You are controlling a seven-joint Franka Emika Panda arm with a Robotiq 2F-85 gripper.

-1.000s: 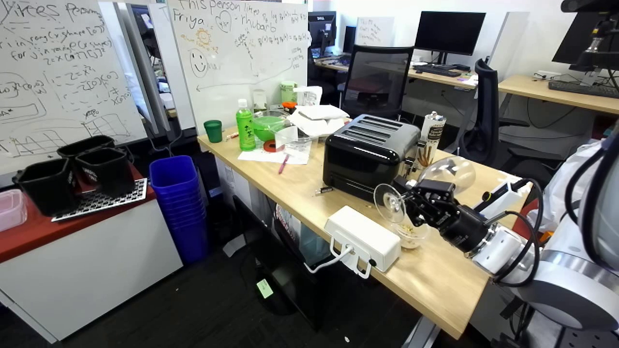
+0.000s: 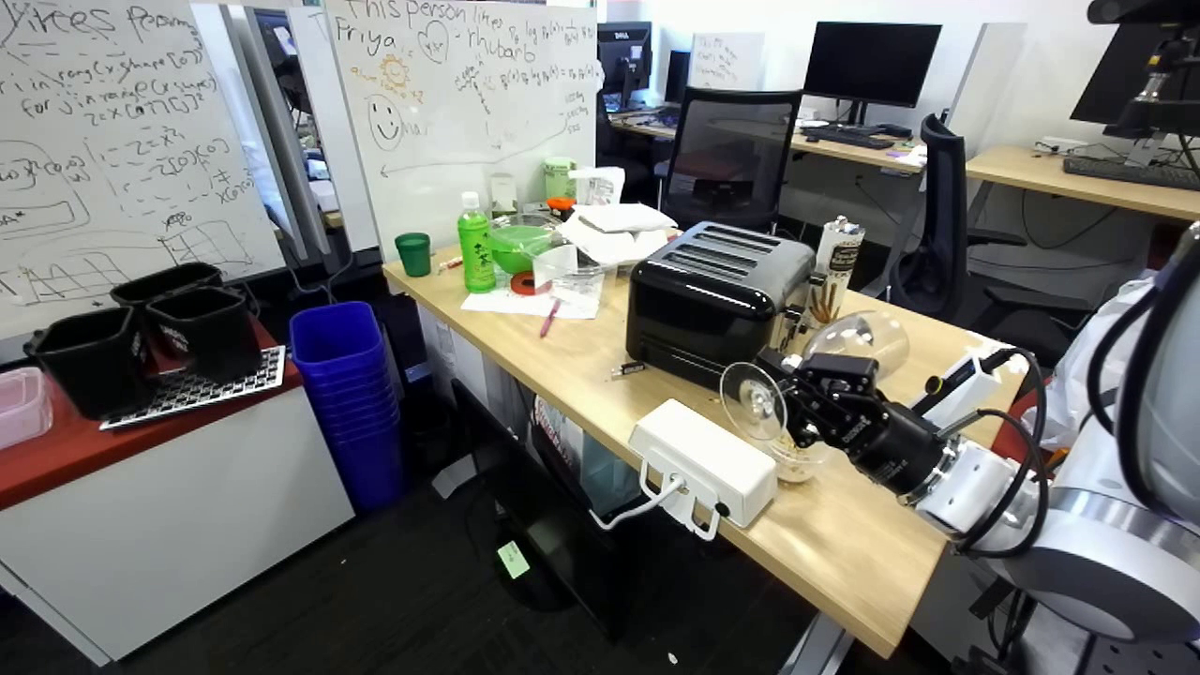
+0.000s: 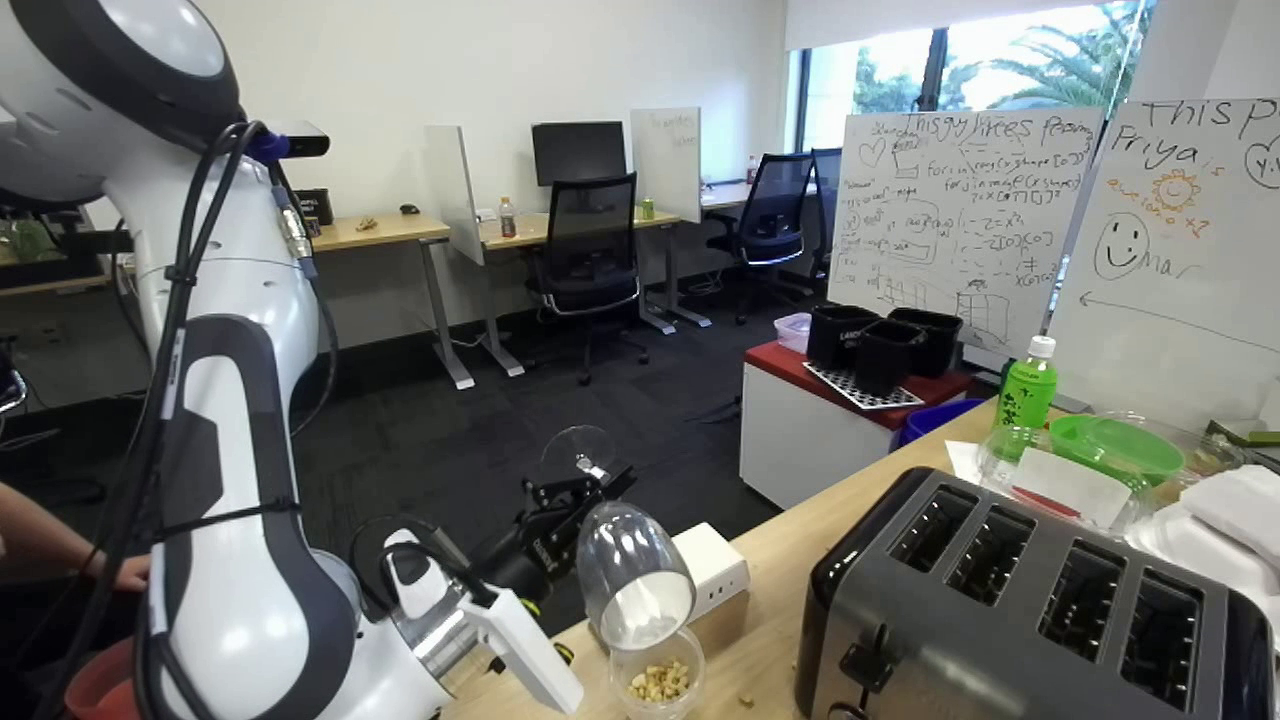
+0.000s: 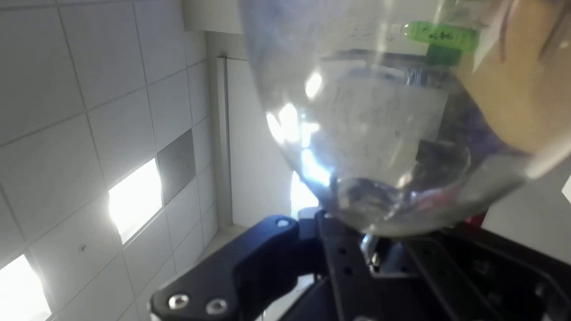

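A clear stemmed glass (image 3: pixel 632 574) is tipped, its mouth low and its round foot (image 2: pixel 754 401) raised. My gripper is shut on its stem, just below the glass's bowl in the wrist view. No pieces of food show inside the glass. Under the mouth, in exterior view 2, stands a small clear container (image 3: pixel 621 696) on the table, with light-brown pieces like nuts (image 3: pixel 661 682) in it. From exterior view 1 that container is partly hidden behind my gripper (image 2: pixel 787 386). Whether the glass touches the container cannot be told.
Close by stands a black toaster (image 2: pixel 720 302). A white power box (image 2: pixel 704 462) sits at the table's edge, near the container. Farther along are a green bottle (image 2: pixel 475 246) and a green bowl (image 3: pixel 1116 448). The near table end (image 2: pixel 861 551) is bare.
My gripper and the glass have shifted slightly left and down in exterior view 1. The glass stays tipped in my grip; the table objects look unmoved.
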